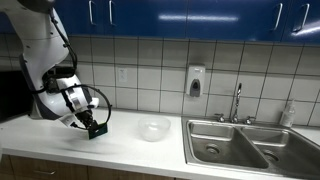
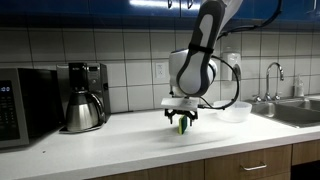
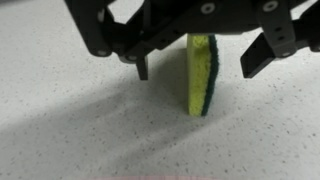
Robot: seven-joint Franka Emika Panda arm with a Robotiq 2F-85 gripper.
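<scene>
Standing on edge on the speckled counter, a sponge with a yellow side and a dark green scouring side (image 3: 200,80) shows in the wrist view. My gripper is open around it, one finger on each side, with visible gaps between sponge and fingers. Exterior view 2 shows the sponge (image 2: 183,125) as a small green patch under the gripper. From exterior view 1, the gripper (image 1: 90,126) is low over the left part of the counter, and the dark sponge (image 1: 97,130) is at its fingers.
A white bowl (image 1: 154,128) stands to the right of the gripper, before the double sink (image 1: 250,145). In exterior view 2, a coffee maker (image 2: 85,98) and a microwave (image 2: 25,105) occupy the left side. Open white counter (image 1: 125,150) lies in front.
</scene>
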